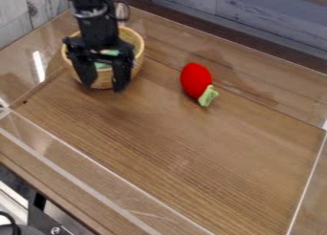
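My gripper (pixel 102 69), dark and open, hangs low at the upper left, over a tan bowl (pixel 133 53) and in front of most of it. Green pieces show in the bowl behind the fingers; whether the fingertips touch anything there is unclear. A red object (pixel 196 78) with a green end lies on the wooden table to the right of the bowl.
The wooden table (pixel 192 167) is clear across its front and right. A pale wall (pixel 23 33) borders the left and a blue-grey surface (pixel 250 14) the back. A cable shows at the bottom left corner.
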